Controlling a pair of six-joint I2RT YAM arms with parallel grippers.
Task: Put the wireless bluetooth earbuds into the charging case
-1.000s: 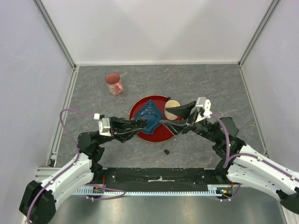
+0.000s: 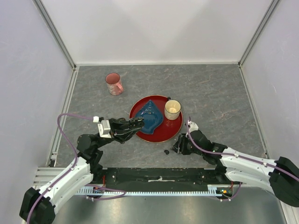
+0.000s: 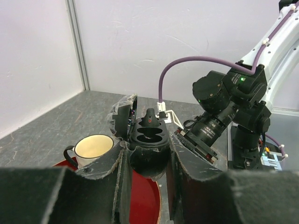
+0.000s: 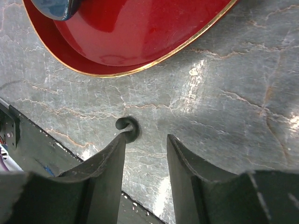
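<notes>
The black charging case (image 3: pixel 150 156) is gripped between the fingers of my left gripper (image 2: pixel 136 123), raised near the red plate's left side. Its lid (image 3: pixel 124 116) stands open. Dark hollows show in its top; whether an earbud sits in the case I cannot tell. One black earbud (image 4: pixel 132 130) lies on the grey table, in front of the plate. My right gripper stands part open above the table, nothing held between its fingers. The earbud appears close to its left fingertip (image 4: pixel 120 143) in the right wrist view.
A red plate (image 2: pixel 161 134) holds a blue shell-shaped dish (image 2: pixel 149 116) and a cream mug (image 2: pixel 172 109). Farther back on the left stands a pink mug (image 2: pixel 113 83). Bare table lies to the plate's right, and a dark rail (image 2: pixel 140 177) runs along the front edge.
From above the plate, my right gripper has come down and forward, to just right of the earbud, and its fingers now point down. The left arm with the case has barely shifted.
</notes>
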